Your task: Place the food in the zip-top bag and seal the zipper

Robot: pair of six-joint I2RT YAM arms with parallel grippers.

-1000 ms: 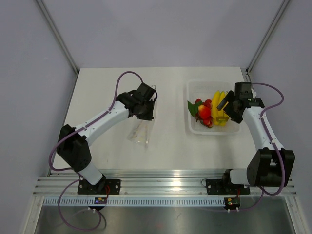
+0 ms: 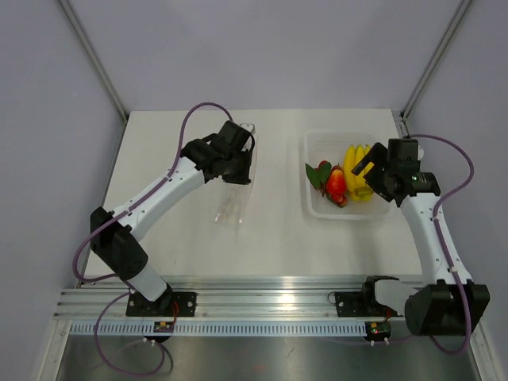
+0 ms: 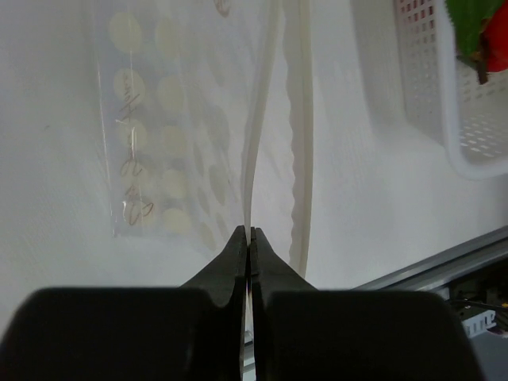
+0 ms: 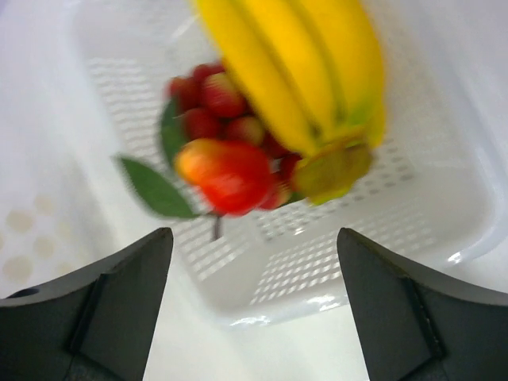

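Observation:
The clear zip top bag (image 3: pixel 175 119), printed with pale dots, hangs from my left gripper, whose tips are shut on its thin edge near the table's middle left. My right gripper is open above the white basket (image 2: pixel 325 208), with nothing between its fingers. In the basket lie yellow bananas (image 4: pixel 294 71), a red and orange fruit (image 4: pixel 234 178), small red fruits (image 4: pixel 222 99) and green leaves (image 4: pixel 155 186). The right wrist view is blurred in places.
The white table (image 2: pixel 282 246) is clear between bag and basket and along the front. A metal rail (image 2: pixel 262 292) runs along the front edge.
My left gripper has risen slightly toward the back, and the bag has shifted with it. My right arm moved up over the basket, its gripper open.

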